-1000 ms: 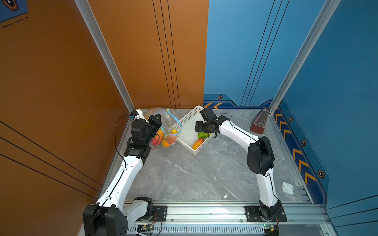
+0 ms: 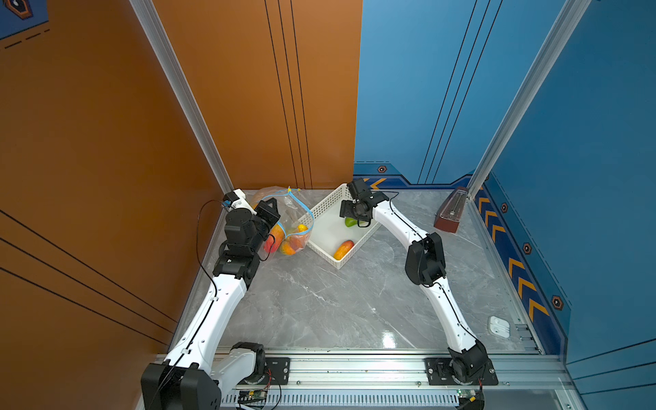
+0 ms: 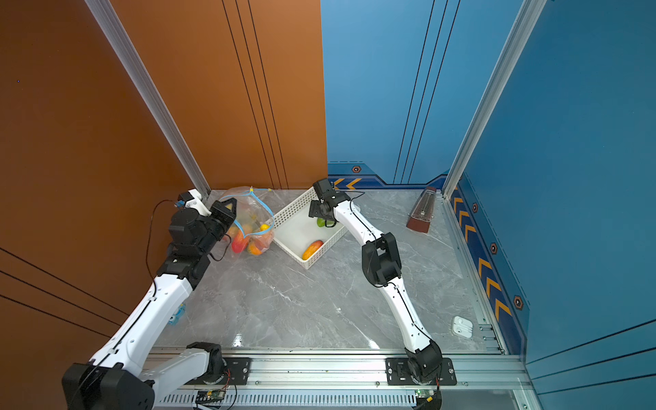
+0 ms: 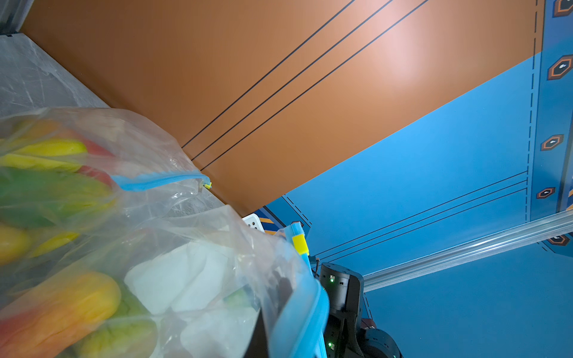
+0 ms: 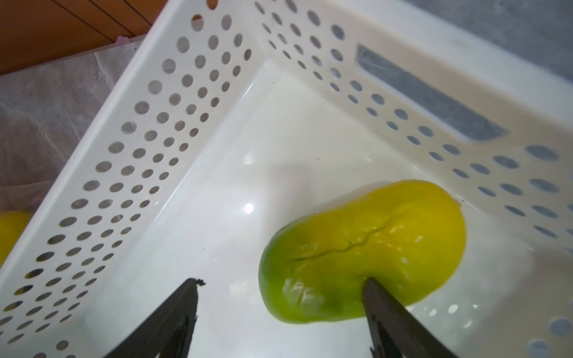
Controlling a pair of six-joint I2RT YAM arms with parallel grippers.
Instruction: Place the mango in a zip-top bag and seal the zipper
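A green-yellow mango (image 5: 364,253) lies on the floor of the white basket (image 5: 161,113), seen close in the right wrist view. My right gripper is open above it, one finger (image 5: 391,322) overlapping the mango in view and the other well to its side. The clear zip bag (image 2: 294,212), edged with a blue zipper, stands with its mouth open at left, with several fruits inside. My left gripper (image 2: 274,207) is shut at the bag's near edge; in the left wrist view its tips are mostly hidden behind the film and blue strip (image 4: 310,316).
An orange-red mango (image 2: 343,250) lies at the basket's near corner. A brown and clear object (image 2: 451,210) stands at the back right, and a white piece (image 2: 499,326) lies near the right front. The table (image 2: 341,307) is otherwise clear in front.
My right arm has swung left, and its gripper has shifted toward the back. The green mango shows farther back in the basket, farther from the orange-red one. The left arm is nearly still.
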